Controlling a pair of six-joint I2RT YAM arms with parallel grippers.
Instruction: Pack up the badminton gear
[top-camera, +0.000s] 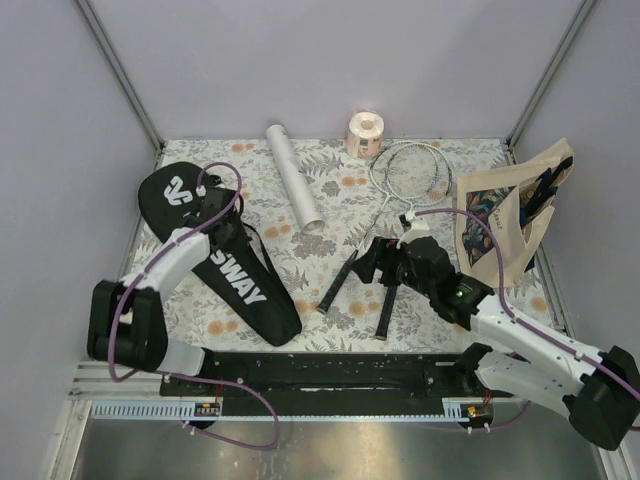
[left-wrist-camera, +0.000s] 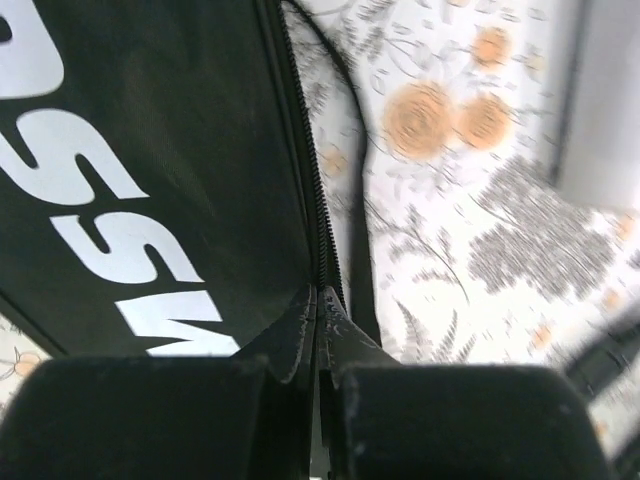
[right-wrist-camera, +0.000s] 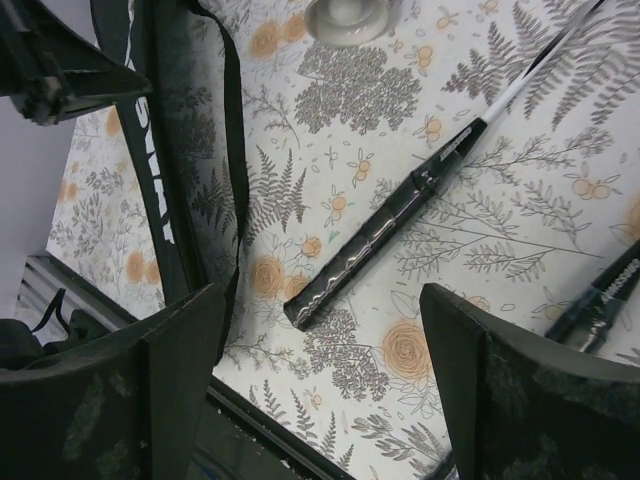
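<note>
The long black racket bag (top-camera: 258, 292) with white lettering lies slanted on the left. Along its right edge runs a zipper (left-wrist-camera: 315, 200), which leads to the tips of my left gripper. That gripper is shut on the bag's zipper edge; the pinched part is hidden. Two badminton rackets lie to the right of the bag, their strung heads (top-camera: 412, 170) overlapping at the back. The left racket's black handle (right-wrist-camera: 372, 235) and the other handle (top-camera: 387, 312) point to the front. Above the handles, my right gripper is open and empty.
A white tube (top-camera: 295, 180) lies between bag and rackets. Behind the racket heads stands a paper roll (top-camera: 364, 135). A beige tote bag (top-camera: 500, 180) with dark items occupies the right side. The bag's loose strap (left-wrist-camera: 361, 210) lies beside its zipper. Flowered cloth is free around the handles.
</note>
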